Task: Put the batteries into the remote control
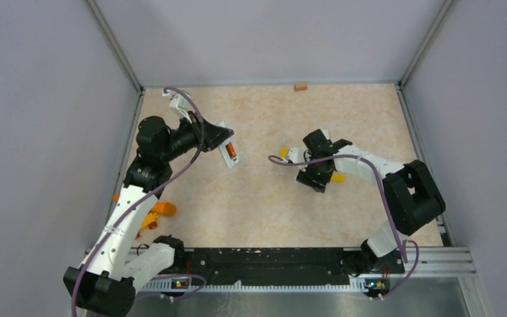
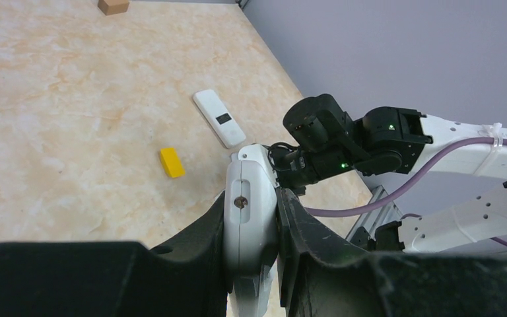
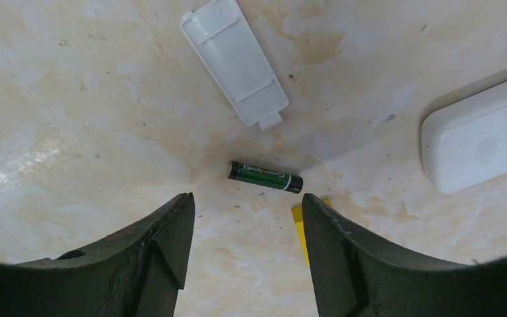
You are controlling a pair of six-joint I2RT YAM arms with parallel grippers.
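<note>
The white remote control (image 1: 226,157) has its battery side facing up, an orange battery (image 1: 231,150) inside. My left gripper is shut on this remote, which stands up between the dark fingers in the left wrist view. In the right wrist view a green battery (image 3: 264,177) lies loose on the table. My right gripper is open, its fingers spread just short of that battery in the picture, nothing between them. The white battery cover (image 3: 236,63) lies beyond the battery, apart from it.
A white device with a dark display (image 2: 219,117) lies on the table near the right arm. Yellow blocks (image 1: 283,152) (image 1: 337,177) lie near the right gripper. A brown block (image 1: 300,86) sits at the back edge, orange items (image 1: 164,209) at left. The table's front middle is bare.
</note>
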